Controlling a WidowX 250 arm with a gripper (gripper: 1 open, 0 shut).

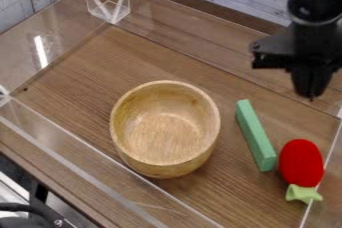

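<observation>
The black gripper [281,62] is raised at the upper right, its fingers above the tabletop and apart from the objects; whether anything is between them is hard to see, and it looks shut. Below it lie a red object [301,160] with a pale green end [303,197], and a green bar [255,134]. A round wooden bowl [164,102] sits left of them.
A clear plastic piece [107,2] stands at the back left. The wooden tabletop [94,72] is open at the back and left, with edges along the left and front.
</observation>
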